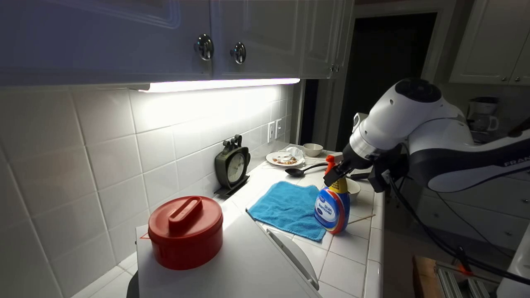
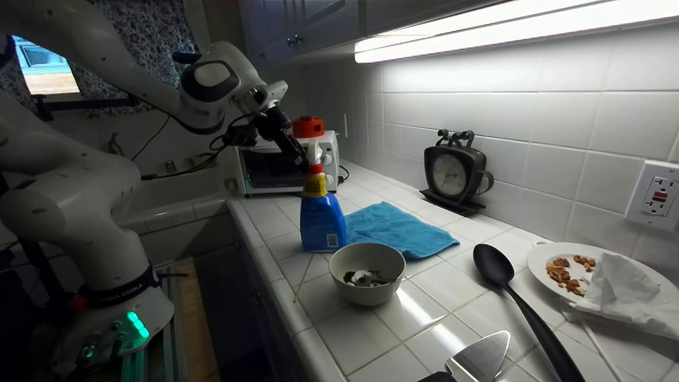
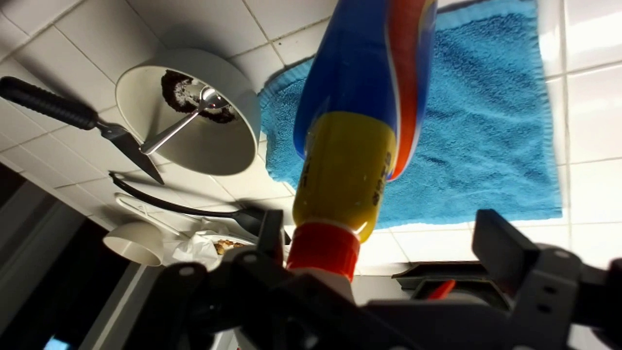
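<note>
A blue spray bottle (image 1: 325, 208) with a yellow neck and red collar stands upright at the edge of a blue towel (image 1: 285, 208). My gripper (image 1: 335, 174) is at the height of its trigger head, close beside it. In exterior view 2, the gripper (image 2: 297, 153) reaches down to the bottle's white and red top. The wrist view has the fingers open, with the bottle's red collar (image 3: 324, 250) between the fingers, nearer the left one. A wide gap separates the collar from the right finger (image 3: 502, 248). The spray head is mostly hidden behind the gripper body.
A white bowl (image 2: 367, 270) with a spoon sits close to the bottle. Farther along are a black ladle (image 2: 499, 274), a metal server (image 2: 480, 356) and a plate (image 2: 541, 258) of nuts. A clock (image 1: 233, 166) stands by the wall; a red pot (image 1: 186, 236) rests on the toaster oven.
</note>
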